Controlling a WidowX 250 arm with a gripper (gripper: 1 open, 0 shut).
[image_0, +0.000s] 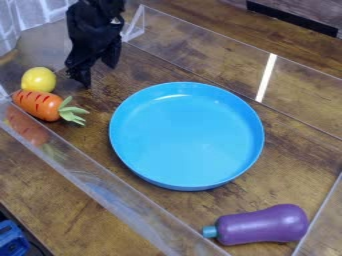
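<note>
My black gripper (91, 57) hangs at the upper left, just above the wooden board and behind the yellow ball-like fruit (39, 80). A toy carrot (36, 103) with green leaves lies below the fruit. A blue round plate (187, 136) fills the middle right, empty. A purple toy eggplant (261, 225) lies at the bottom right. Whether the fingers are open or shut is too dark to tell.
Clear acrylic walls edge the board, with one along the lower left and another at the right. The wood behind the plate is clear. A blue object (11, 240) sits outside at the bottom left.
</note>
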